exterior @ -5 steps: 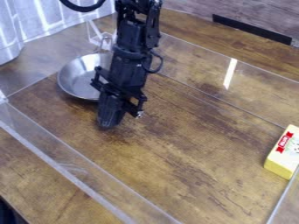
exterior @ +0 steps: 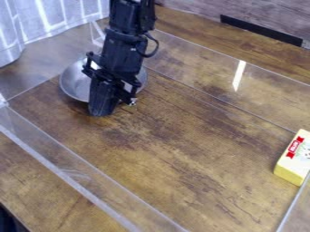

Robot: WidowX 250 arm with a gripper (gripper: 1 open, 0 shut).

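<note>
My black arm reaches down from the top to a silver metal bowl (exterior: pixel 74 83) at the upper left of the wooden table (exterior: pixel 169 163). My gripper (exterior: pixel 100 104) is low at the bowl's front right, partly over it, and looks shut; whether anything thin is between its fingers is too dark to see.
A yellow and white box (exterior: pixel 293 159) with a red label lies at the right edge. A white pleated curtain or cloth hangs at the top left. The middle and front of the table are clear, with transparent panels along the sides.
My gripper has moved left and a little up, toward the bowl, from just in front and right of it. The box has not moved.
</note>
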